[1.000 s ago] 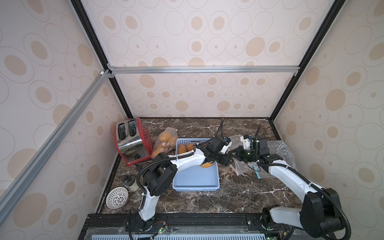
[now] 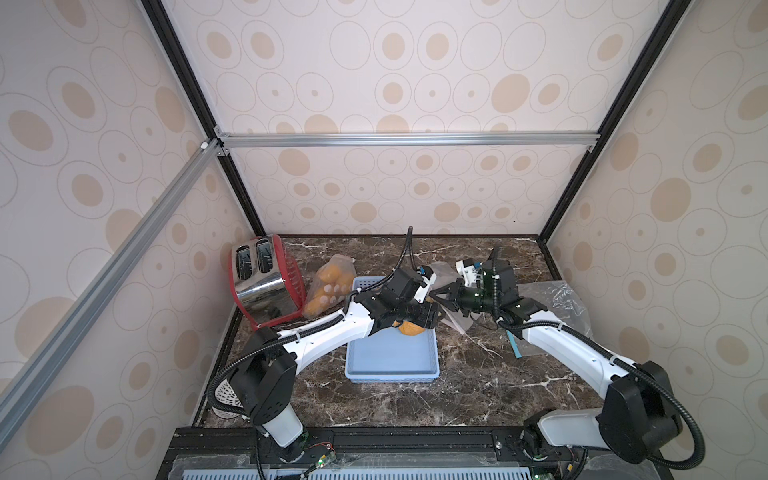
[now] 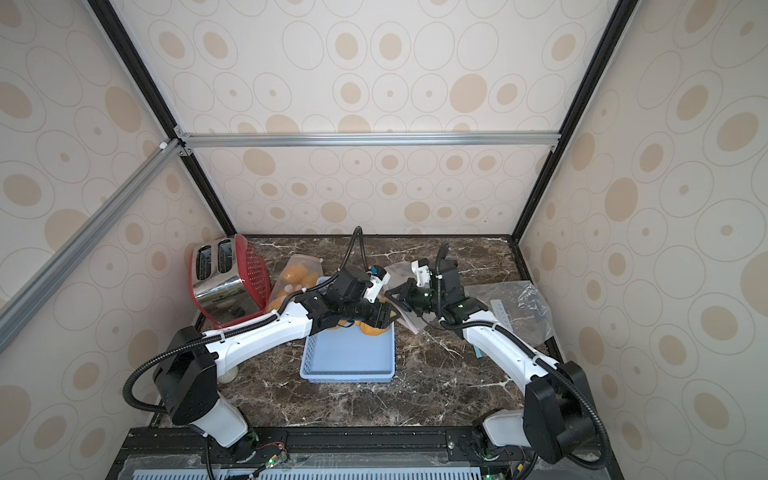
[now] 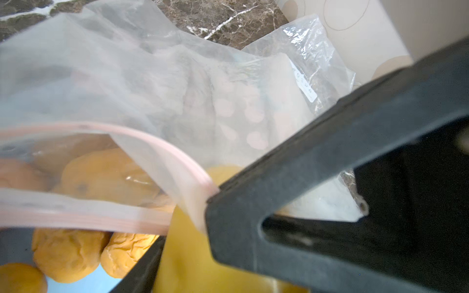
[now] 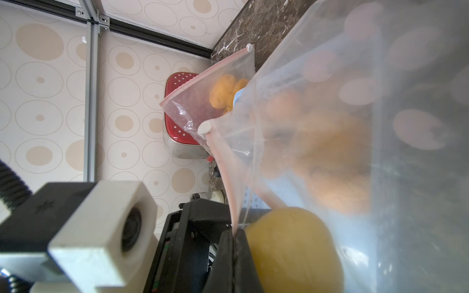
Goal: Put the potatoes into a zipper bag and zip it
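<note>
My left gripper (image 2: 424, 308) is open over the blue tray (image 2: 392, 364), with a yellow potato (image 4: 185, 254) between its fingers at the mouth of a clear zipper bag (image 4: 146, 73) with a pink rim. That potato (image 5: 293, 249) also shows in the right wrist view. My right gripper is shut, the bag's rim running down to its fingertips. Behind the bag, further potatoes (image 4: 68, 251) lie in the tray. A filled bag of potatoes (image 2: 329, 284) lies left of the tray.
A red and steel toaster (image 2: 264, 280) stands at the back left. A loose clear bag (image 2: 564, 304) lies on the right. The marble counter (image 2: 472, 392) is free at the front right of the tray.
Both grippers have moved left and slightly up, the left arm reaching from a more raised posture, with the held bag shifting over the tray's right part.
</note>
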